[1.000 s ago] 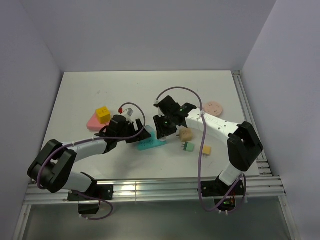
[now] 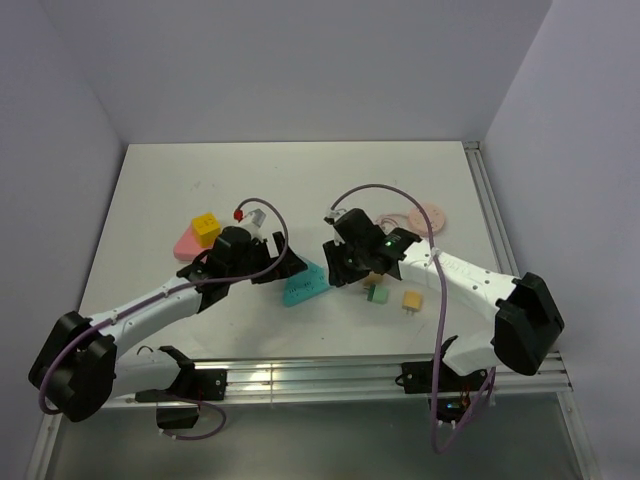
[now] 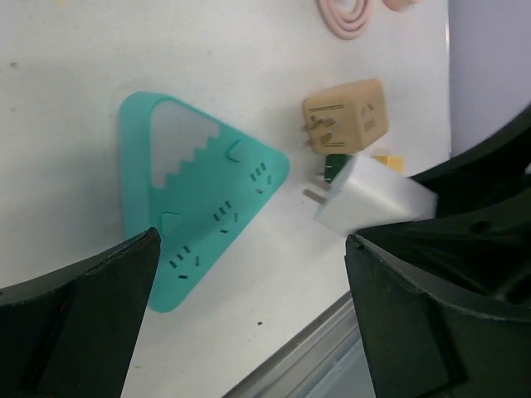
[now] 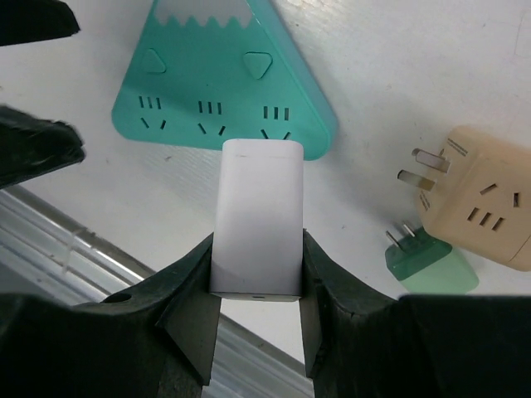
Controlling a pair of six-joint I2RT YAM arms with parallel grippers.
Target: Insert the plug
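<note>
A teal triangular socket block (image 2: 305, 284) with a white patch and several sets of slots lies flat mid-table; in the left wrist view its slotted face (image 3: 203, 211) is turned up. My right gripper is shut on a white plug (image 4: 259, 207). The plug's metal prongs (image 3: 315, 192) show bare and apart from the block, to its right in the left wrist view. My left gripper stands open, the block in view beyond its fingers with nothing gripped. In the top view the left gripper (image 2: 290, 260) is at the block's left side.
Near the right gripper lie a tan plug (image 4: 481, 199), a green plug (image 4: 431, 261) and a yellow plug (image 2: 412, 300). A coiled pink cord (image 2: 428, 217) rests at far right. At left, a yellow cube (image 2: 206, 229) sits by a pink block (image 2: 187, 245). The table's back is clear.
My right gripper has moved right, off the block, with the white plug still in it. The block has turned slightly. My left gripper has moved a little away from the block.
</note>
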